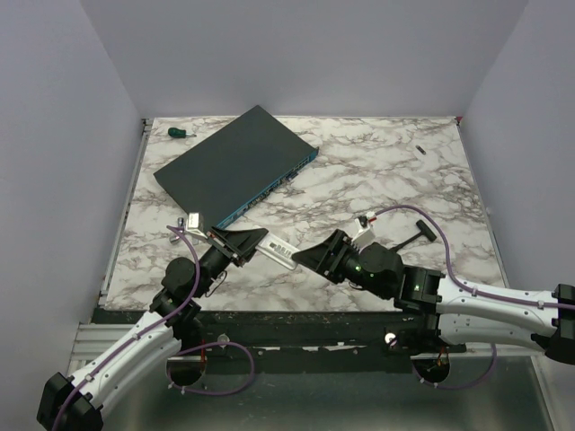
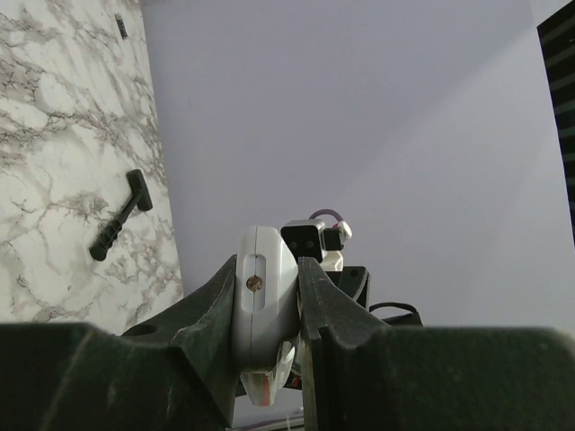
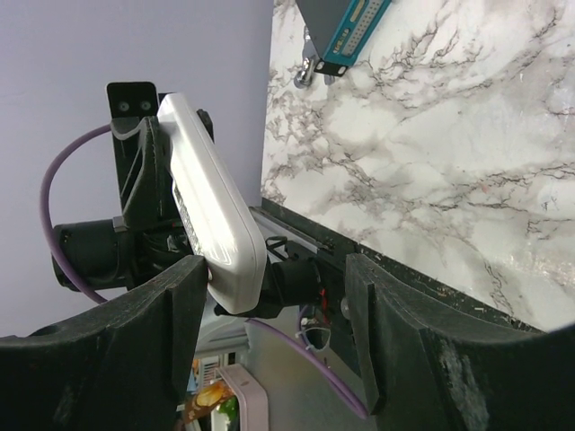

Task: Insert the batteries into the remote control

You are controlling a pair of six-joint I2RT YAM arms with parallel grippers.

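A white remote control (image 1: 278, 250) is held in the air above the front middle of the table, my left gripper (image 1: 255, 241) shut on one end of it; in the left wrist view it stands between the fingers. My right gripper is part open at the other end; in the right wrist view one finger touches or nearly touches the remote (image 3: 211, 206), the other stands apart. Whether batteries are in the remote cannot be told.
A dark flat panel (image 1: 235, 162) lies at the back left, with a green screwdriver (image 1: 177, 133) beside it. A hammer (image 1: 422, 233) lies at the right, a small dark item (image 1: 420, 149) at the back right. The middle table is clear.
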